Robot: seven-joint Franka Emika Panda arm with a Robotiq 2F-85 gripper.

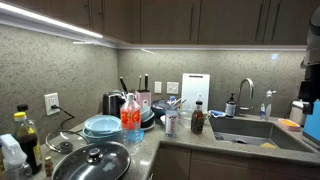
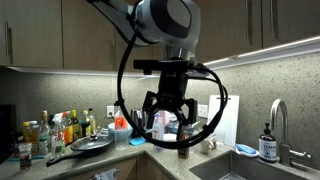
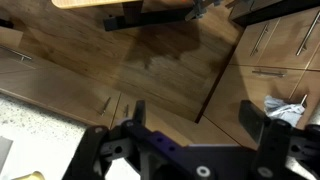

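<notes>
In the wrist view my gripper hangs over the wooden floor (image 3: 175,60), its two dark fingers wide apart and nothing between them. My arm (image 2: 172,45), with a loop of black cable, fills the middle of exterior view 2; the dark fingers can be made out there. Only a dark piece of the arm (image 1: 312,50) shows at the right edge of exterior view 1. On the counter stand a pan with a glass lid (image 1: 95,160), light blue bowls (image 1: 102,125), an orange-and-clear bottle (image 1: 130,118) and a dark brown bottle (image 1: 197,119).
A sink (image 1: 262,133) with a tap (image 1: 246,92) lies at the right; a soap bottle (image 2: 267,144) stands by it. A white cutting board (image 1: 195,90) leans on the wall. Several bottles crowd the left counter. A white cloth-like thing (image 3: 285,110) is at the cabinet fronts.
</notes>
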